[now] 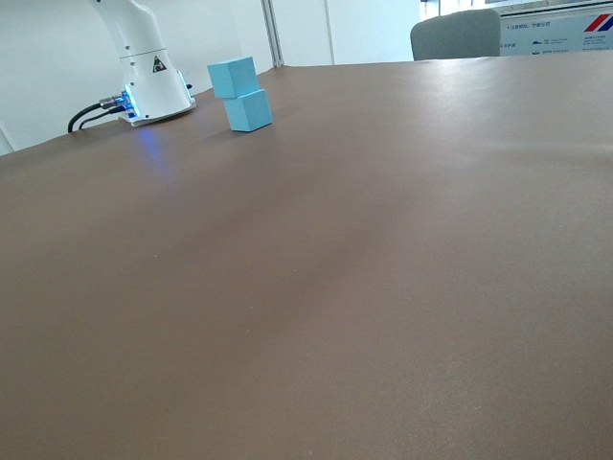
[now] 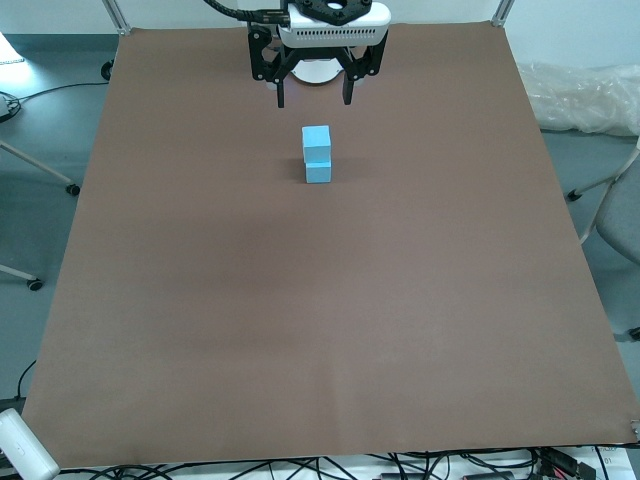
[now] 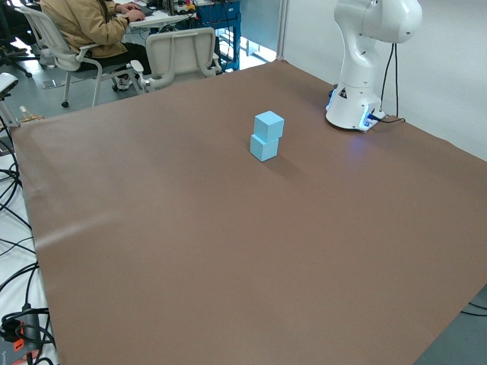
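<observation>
Two light blue cubes stand stacked on the brown table [image 2: 330, 300]. The upper cube [image 2: 316, 143] rests on the lower cube [image 2: 318, 173]; in the top view the upper one [image 1: 232, 78] looks slightly offset on the lower [image 1: 248, 111]. My black two-fingered gripper [image 2: 314, 95] hangs above and behind the stack at the far end, its fingers wide apart with nothing between them. The right view shows the stack [image 3: 266, 138] near the arm's white base [image 3: 350, 106]; my gripper is out of that view.
The table is otherwise bare. Cables run along its near edge in the left view. Chairs and a seated person are beside the table in the right view, and a wall stands behind the arm.
</observation>
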